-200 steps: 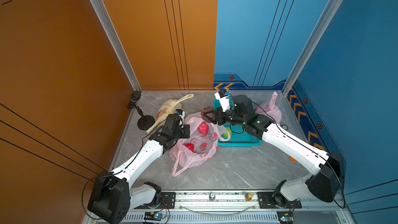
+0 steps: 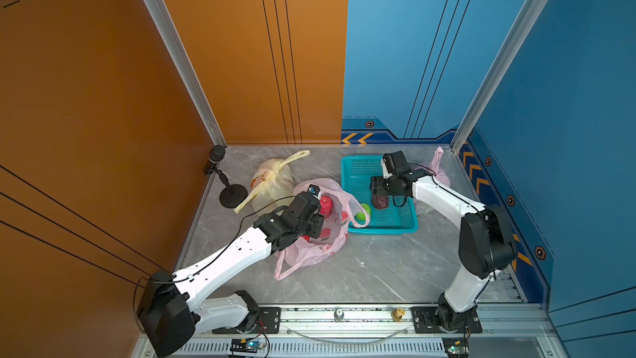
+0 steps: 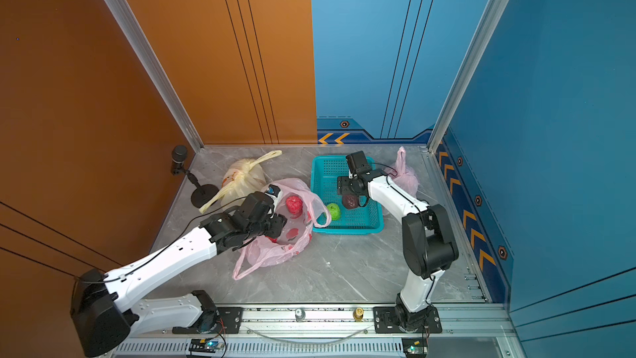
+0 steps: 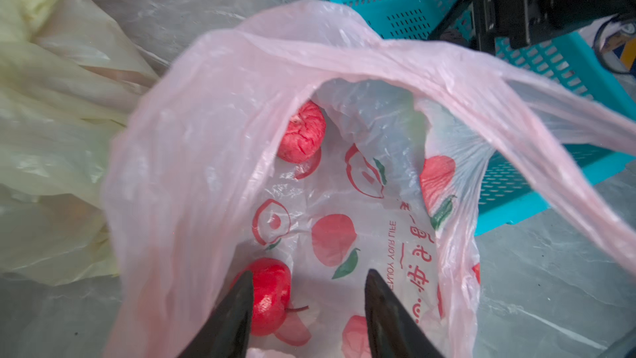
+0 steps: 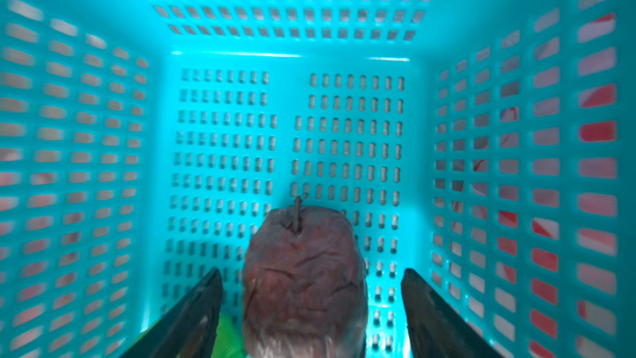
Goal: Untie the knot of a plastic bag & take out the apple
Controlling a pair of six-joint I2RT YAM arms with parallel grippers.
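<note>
A pink plastic bag lies with its mouth open on the table. Inside it are a wrinkled red fruit toward the back and a smooth red apple nearer the front. Over the bag hovers my left gripper, part open, its fingers close to the smooth apple and nothing held between them. In the teal basket, a dark brown-red fruit rests beside a green apple. My right gripper is open, its fingers on either side of the dark fruit with gaps showing.
A knotted yellowish bag stands at the back left near a black microphone stand. To the right of the basket, toward the back, sits another tied pink bag. The front right of the table is bare except for a small orange object.
My right gripper has carried the dark fruit rightward from above the bag's edge into the basket and opened. My left gripper has moved right, over the bag.
</note>
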